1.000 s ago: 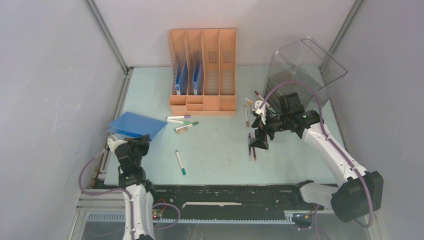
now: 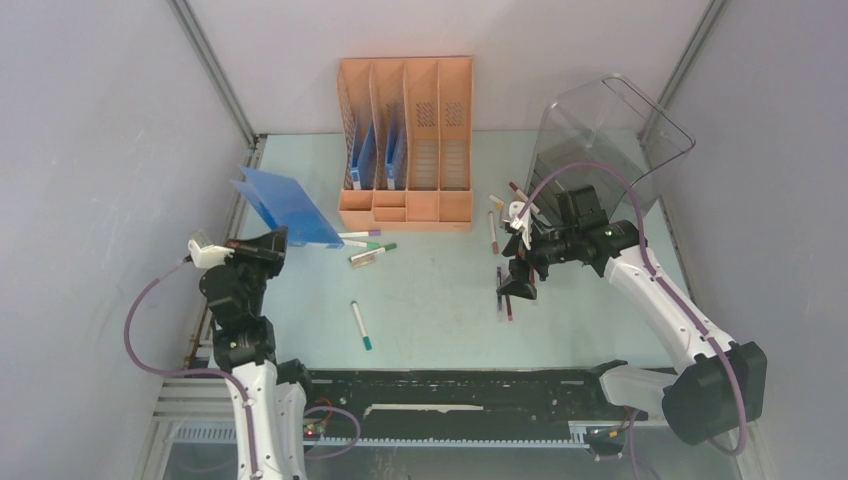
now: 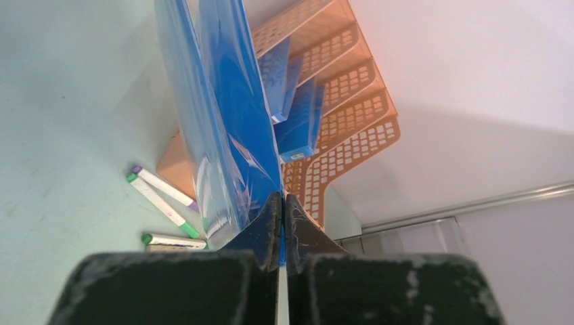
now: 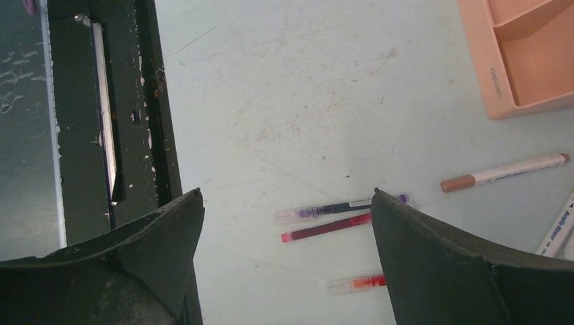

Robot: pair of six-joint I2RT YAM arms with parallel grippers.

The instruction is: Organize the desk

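A translucent blue folder (image 2: 285,205) is raised and tilted at the left of the desk, its edge pinched in my left gripper, whose fingers are shut. The peach organizer (image 2: 437,210) stands at the back centre with blue folders (image 2: 363,155) in two slots. My right gripper (image 2: 518,268) stands open above loose pens (image 4: 325,227) at the right of the desk. Markers (image 2: 360,320) in green and purple lie on the left and middle desk.
A clear bin (image 2: 590,130) stands at the back right behind the right arm. The centre front of the desk (image 2: 430,310) is clear. Walls border both sides and the back.
My left gripper has risen and moved back and left, lifting the blue folder from lying nearly flat to a steeper tilt. The right arm is still.
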